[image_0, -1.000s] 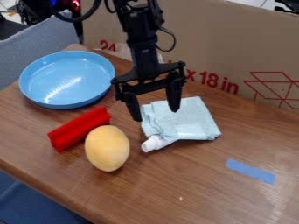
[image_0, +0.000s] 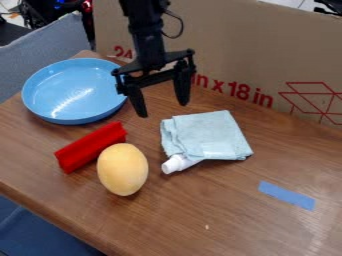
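Note:
My black gripper (image_0: 159, 99) hangs open above the table at the back centre, between a blue plate (image_0: 70, 112) and a folded pale blue cloth (image_0: 206, 134), with nothing between its fingers. The cloth lies flat, with a white object (image_0: 178, 163) partly under its front edge. A red elongated block (image_0: 90, 147) lies on the left, in front of the plate. A yellow oval object (image_0: 123, 169) lies just to the right of it, nearer the front.
A cardboard box (image_0: 274, 55) stands along the back. A strip of blue tape (image_0: 286, 195) is on the right of the table. The front right of the table is clear. A grey padded surface borders the left.
My gripper has moved up and to the left, away from over the cloth. The objects on the table have not visibly moved.

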